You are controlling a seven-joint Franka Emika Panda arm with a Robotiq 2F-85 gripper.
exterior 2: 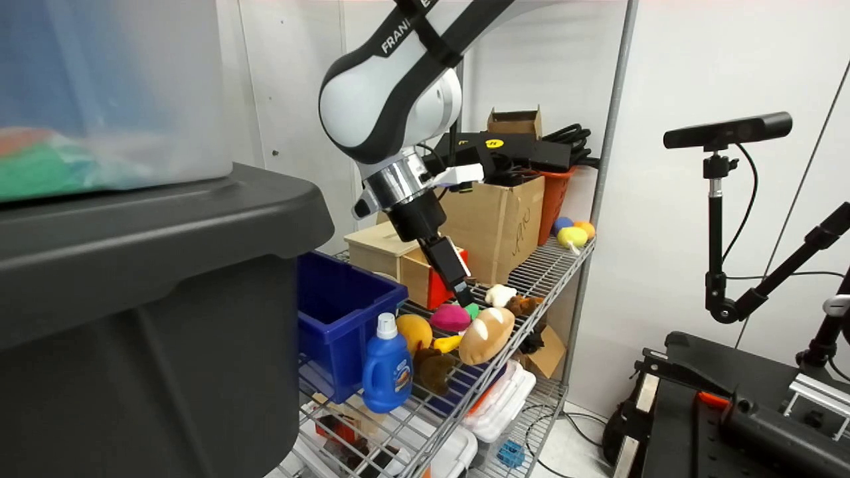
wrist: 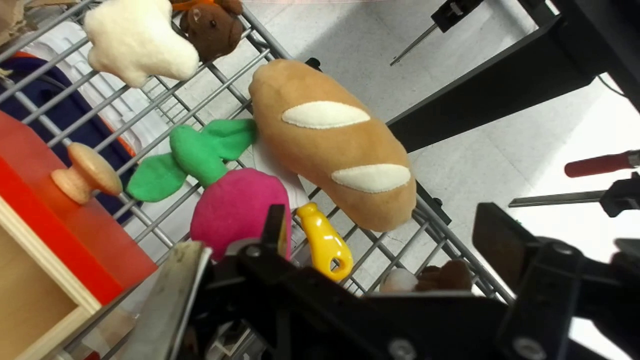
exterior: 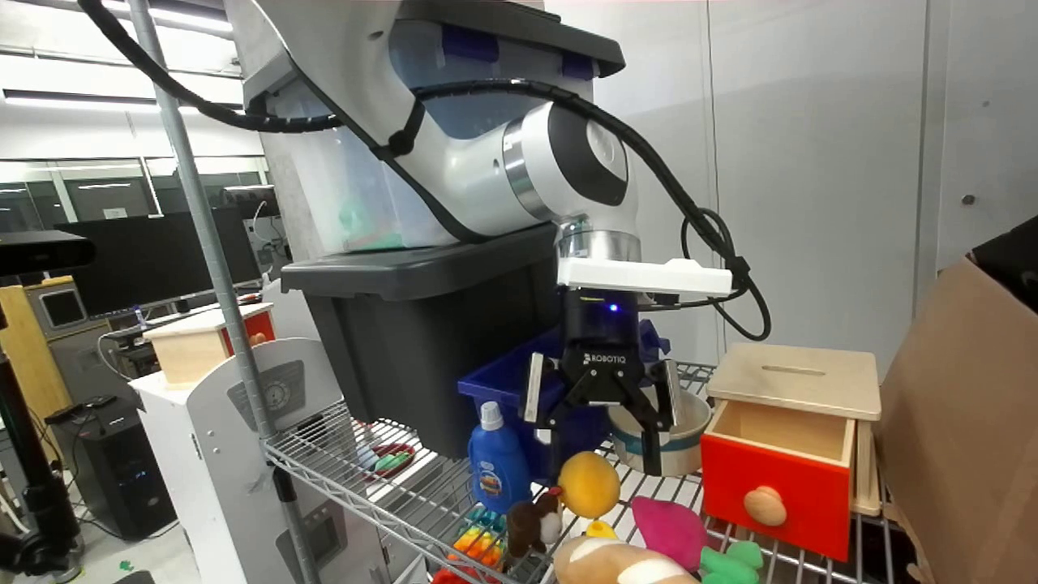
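Note:
My gripper (exterior: 601, 456) hangs above the wire shelf with its fingers wide apart and nothing between them. Below and in front of it lie a plush bread loaf (wrist: 336, 144), a magenta plush beet (wrist: 240, 204) with green leaves, and a yellow plastic piece (wrist: 324, 240). Under the fingers in the first exterior view sits an orange ball-like toy (exterior: 589, 485), with a small brown plush (exterior: 533, 524) beside it. To the right, the small wooden cabinet (exterior: 793, 375) has its red-fronted drawer (exterior: 776, 491) pulled open; what shows of the inside is bare.
A blue detergent bottle (exterior 2: 388, 366) stands by the blue bin (exterior 2: 350, 315) on the shelf. A big black tote (exterior: 438, 341) is at the left, a cardboard box (exterior: 973, 409) at the right. A white plush (wrist: 138, 39) lies near the shelf's edge.

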